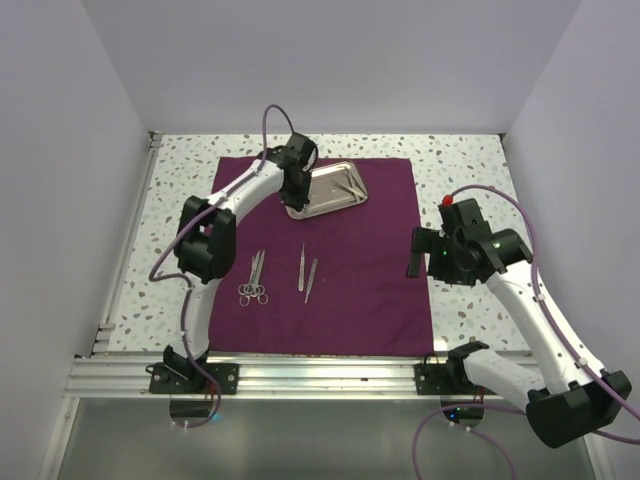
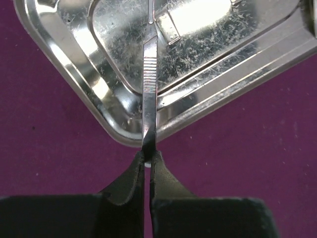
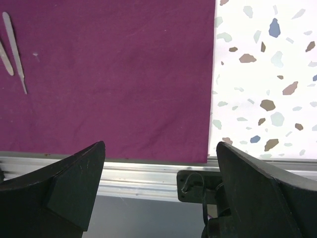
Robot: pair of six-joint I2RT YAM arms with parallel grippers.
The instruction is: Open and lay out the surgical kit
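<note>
A shiny metal tray (image 1: 352, 201) lies near the back of the purple cloth, partly covered by my left arm in the top view. My left gripper is shut on the end of a flat metal scalpel handle (image 2: 149, 84), which reaches across the tray's corner (image 2: 124, 134) in the left wrist view. Other slim instruments (image 1: 350, 187) rest in the tray. On the cloth lie scissor-like clamps (image 1: 256, 280), tweezers (image 1: 302, 268) and a thin handle (image 1: 311, 280). Over the cloth's right edge my right gripper stands open and empty.
The purple cloth (image 1: 370, 320) is bare at its front right. Speckled table surface (image 1: 455, 160) shows around it, and a metal rail (image 1: 330, 362) runs along the front edge.
</note>
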